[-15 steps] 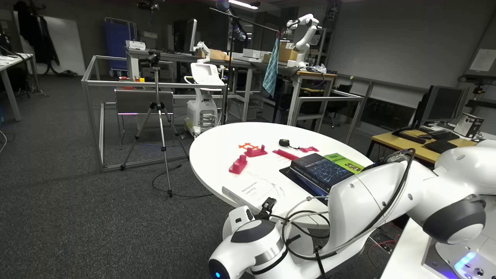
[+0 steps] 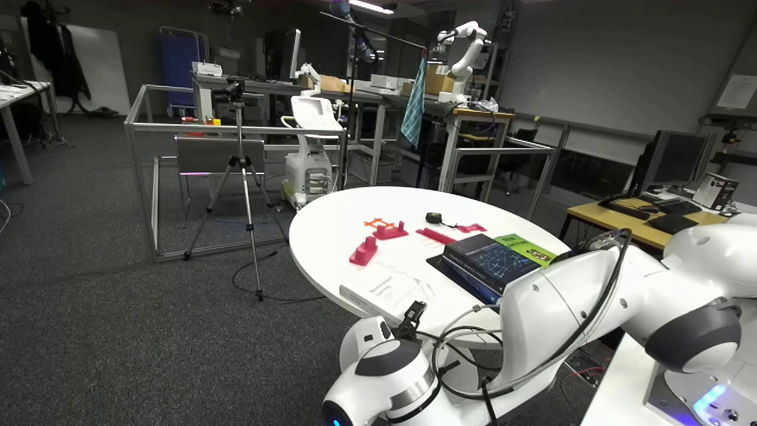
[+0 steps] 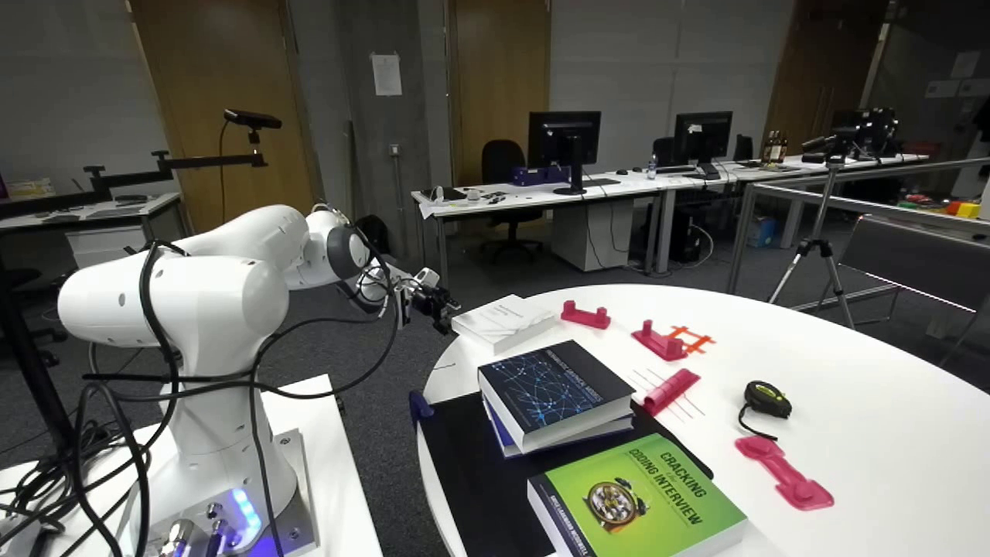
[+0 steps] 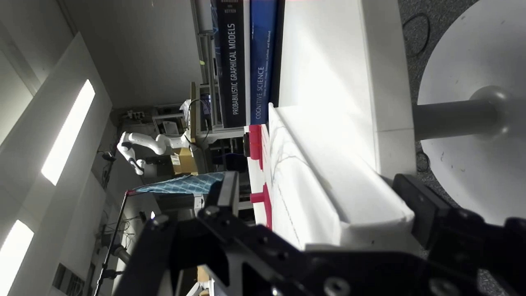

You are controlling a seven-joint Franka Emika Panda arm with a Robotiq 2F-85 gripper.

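Observation:
A white book [image 3: 506,316] lies flat at the table's rim, its near end facing my gripper [image 3: 445,309]. In the wrist view, which is turned on its side, the fingers stand wide open around the book's end. One finger [image 4: 227,191] is on the cover side of the white book [image 4: 296,185], the other finger [image 4: 419,204] on the underside, beside the book's near corner. I cannot tell whether either finger touches it. Exterior view 1 shows the gripper [image 2: 410,316] just off the table edge by the book [image 2: 387,290].
The round white table [image 3: 891,408] also carries a stack of thick books [image 3: 557,390], a green book [image 3: 640,497], several pink parts such as one bracket [image 3: 585,315], an orange frame [image 3: 691,340] and a tape measure [image 3: 768,399]. Open floor lies beyond the rim.
My gripper and wrist have shifted slightly to the right in exterior view 1, staying beside the white book's end. The book and other table items look unmoved.

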